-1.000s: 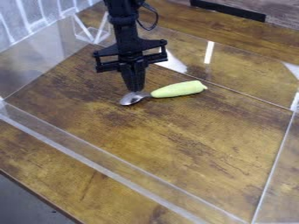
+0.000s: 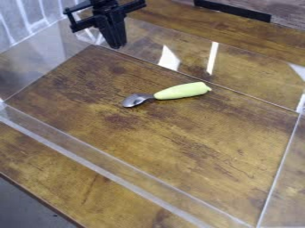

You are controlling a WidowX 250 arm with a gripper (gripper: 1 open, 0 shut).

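Note:
A spoon with a pale green handle [image 2: 181, 91] and a small metal bowl end [image 2: 134, 100] lies on the wooden surface inside a clear-walled enclosure. My black gripper [image 2: 114, 43] is at the top left, above and behind the spoon and apart from it. It looks shut, with nothing visible between its fingers; its upper part is out of frame.
Clear acrylic walls [image 2: 71, 150] border the wooden work area [image 2: 179, 160] on the sides in view. A dark bar [image 2: 233, 12] lies at the back. The surface around the spoon is clear.
My gripper has moved up and toward the back left, away from the spoon's bowl end. The spoon lies where it was.

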